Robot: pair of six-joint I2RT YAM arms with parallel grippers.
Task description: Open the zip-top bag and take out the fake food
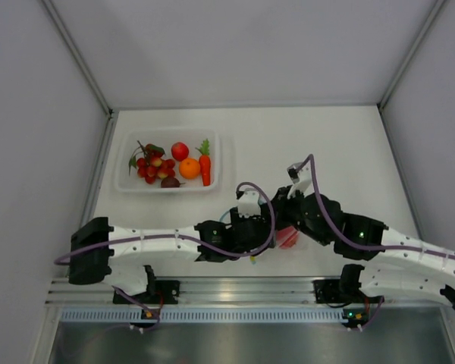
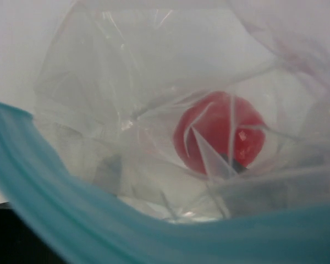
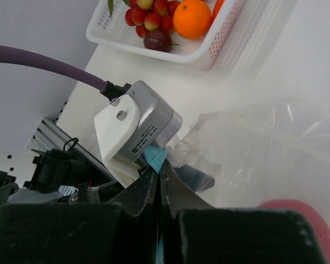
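Note:
The clear bag [image 3: 258, 154] with a blue zip top [image 2: 55, 203] lies on the table, a red round item [image 2: 220, 132] inside it. My right gripper is shut on the blue zip edge, a strip showing at its tips. My left gripper [image 1: 254, 231] is beside it at the bag; its fingertips are hidden, and I cannot tell from these views whether it is open or shut.
A white basket [image 1: 121, 152] at back left holds fake fruit, an orange [image 1: 189, 168] and a carrot [image 1: 205, 171]. The back right of the table is clear. A metal rail runs along the front edge.

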